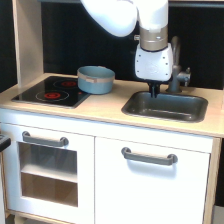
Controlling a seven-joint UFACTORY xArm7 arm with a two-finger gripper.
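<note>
In the camera view, a white robot arm reaches down from the top with its gripper (154,89) pointing at the left part of the dark sink (172,107). The dark fingers are small against the sink and backdrop, and whether they stand apart or together does not show. No object can be made out at them. To the left, a blue-grey pot (96,80) rests on the counter at the right edge of the black stove top (54,91), clear of the gripper.
A dark faucet (178,68) rises behind the sink, close to the gripper's right. Below the wooden counter (98,108) are a glass-fronted oven door (49,175) and a white cupboard door (150,190), both with grey bar handles. Bare counter lies in front of the pot.
</note>
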